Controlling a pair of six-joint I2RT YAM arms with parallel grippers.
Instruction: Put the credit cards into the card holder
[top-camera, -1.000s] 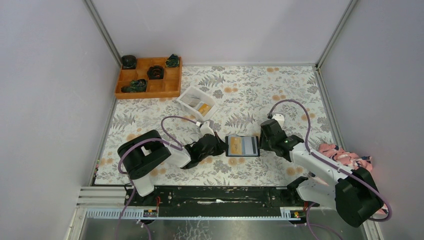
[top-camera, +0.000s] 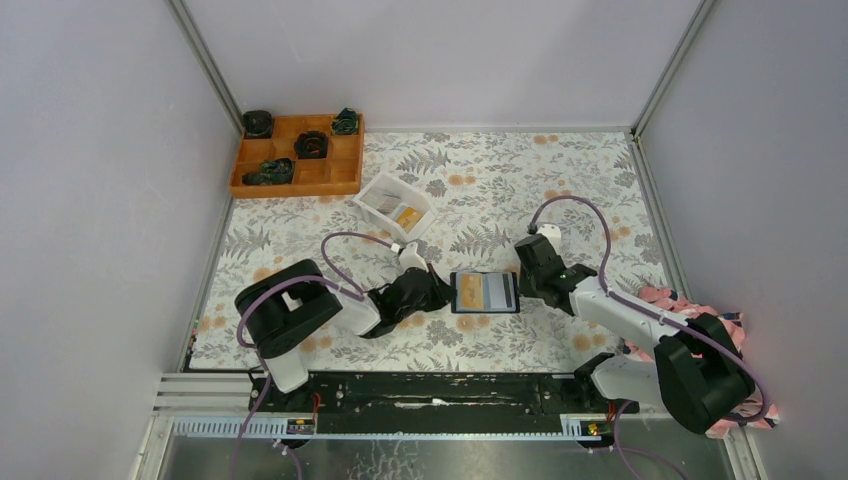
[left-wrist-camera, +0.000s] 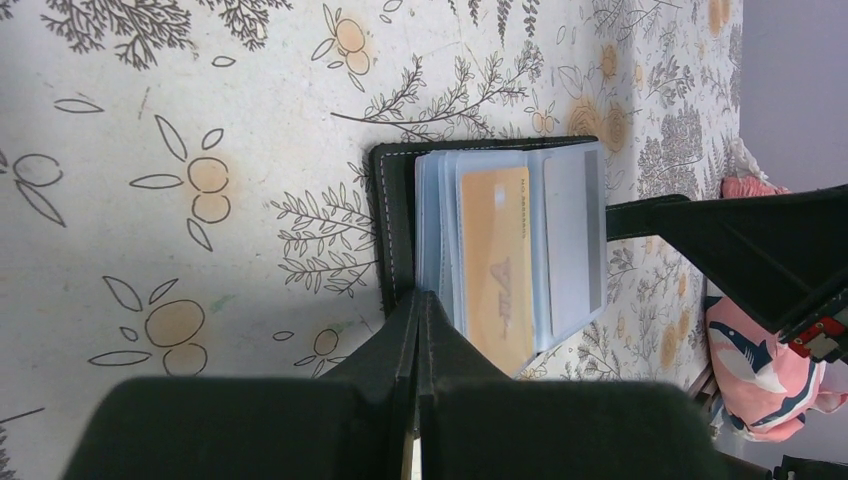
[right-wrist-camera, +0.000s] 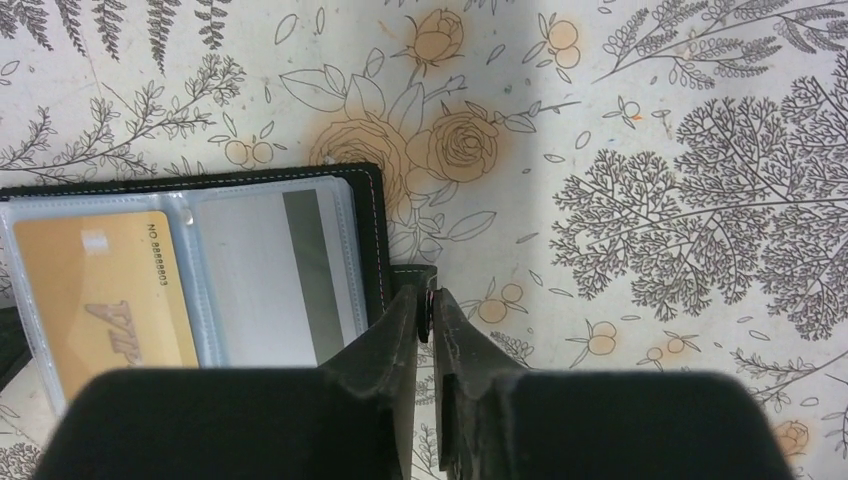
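Note:
The black card holder (top-camera: 485, 308) lies open on the table in the top view, its clear sleeves facing up. A gold card (right-wrist-camera: 105, 290) fills the left sleeve. Beside it, a white card with a dark stripe (right-wrist-camera: 262, 275) sits in another sleeve. My left gripper is shut against the holder's left edge; nothing clearly shows between its fingers. At the right edge, the holder's short black strap (right-wrist-camera: 410, 275) reaches my right gripper. Its fingers stand close together around the strap's end; whether they grip it is unclear.
A white bin (top-camera: 428, 215) with more cards inside stands behind the left arm. Farther back is an orange divided tray (top-camera: 345, 170) with dark items. A pink cloth (top-camera: 680, 305) lies at the far right. The table's back right is clear.
My right gripper and forearm have shifted slightly to the left, toward the holder, in the last second. The left arm and the holder look unmoved.

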